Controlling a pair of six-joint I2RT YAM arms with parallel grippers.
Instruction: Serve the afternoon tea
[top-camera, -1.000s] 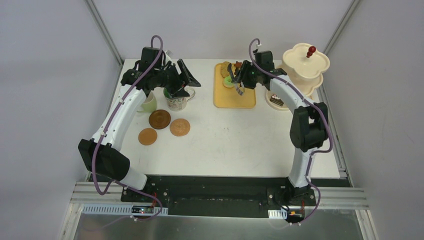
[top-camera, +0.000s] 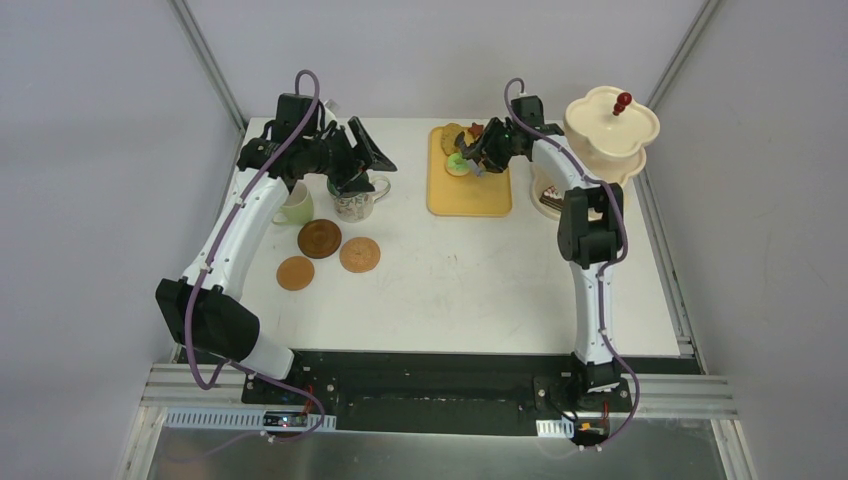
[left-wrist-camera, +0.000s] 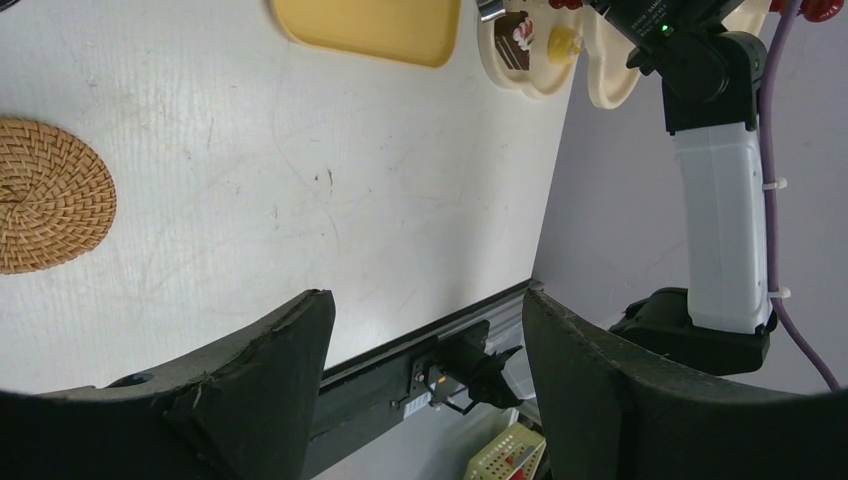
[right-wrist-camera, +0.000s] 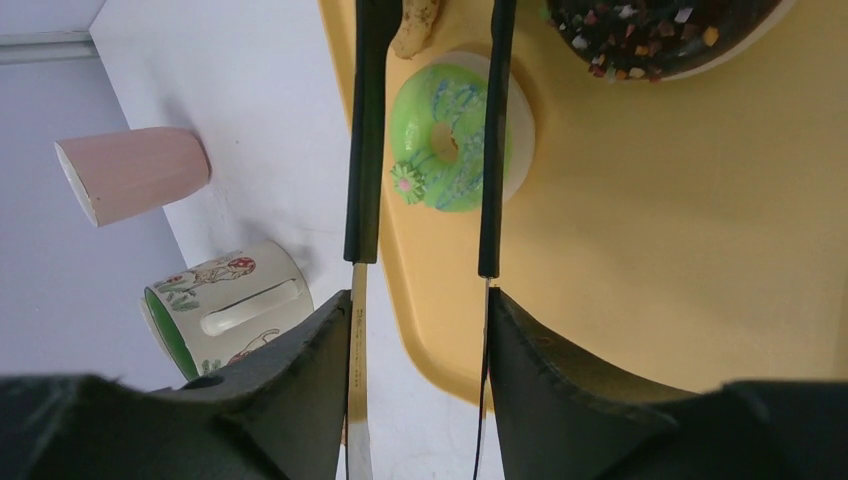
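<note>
A yellow tray (top-camera: 470, 202) holds pastries, among them a green-iced doughnut (right-wrist-camera: 418, 128) and a chocolate one (right-wrist-camera: 660, 35) with bits on top. Over the tray, my right gripper (top-camera: 476, 157) has its fingers against the two arms of black-ended tongs (right-wrist-camera: 367, 170). In the right wrist view one tong arm runs along the green doughnut's left edge and the other crosses its right part; their far ends are out of view. Open and empty, my left gripper (top-camera: 378, 178) hangs above the patterned teacup (top-camera: 352, 207). A tiered cream stand (top-camera: 612, 128) carries a chocolate cake slice (top-camera: 553, 200).
A pale green cup (top-camera: 297, 205) stands at the left, near a dark brown saucer (top-camera: 319, 239) and two round woven coasters (top-camera: 360, 254). A pink cup (right-wrist-camera: 140, 172) shows in the right wrist view. The table's front middle is clear.
The right gripper has shifted slightly away from the front edge over the tray, and its elbow has swung left. The left arm is nearly still.
</note>
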